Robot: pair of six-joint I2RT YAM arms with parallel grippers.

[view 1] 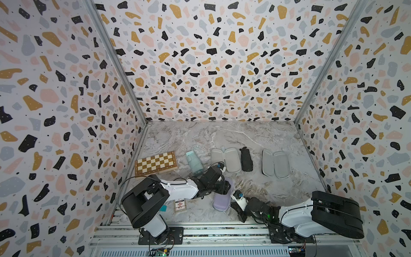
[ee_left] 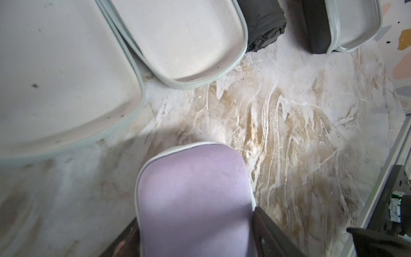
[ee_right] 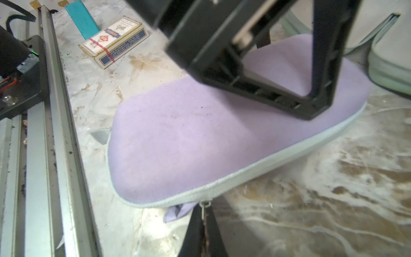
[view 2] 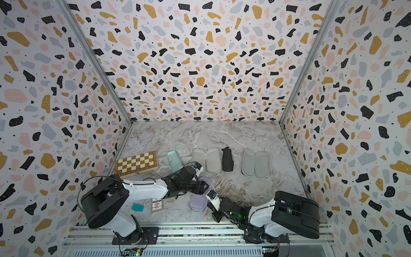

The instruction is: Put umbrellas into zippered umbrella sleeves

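The lavender zippered sleeve [ee_right: 205, 141] lies closed-looking on the front middle of the table, its pale zipper edge facing my right arm. A thin metal zipper pull [ee_right: 204, 204] hangs there, its lower end between the fingertips of my shut right gripper. A lavender scrap of fabric [ee_right: 179, 212] pokes out below that edge. My left gripper stands part open over the sleeve, one finger on each side; whether both press it cannot be told. A black folded umbrella [view 1: 246, 159] lies behind, between two opened grey sleeves [view 1: 232, 160] [view 1: 281, 164].
A mint item [view 1: 194, 162] lies behind the left arm, beside a chessboard [view 1: 155, 163]. A card box [ee_right: 113, 40] and a teal piece [ee_right: 82, 19] lie front left. The table's back strip is clear.
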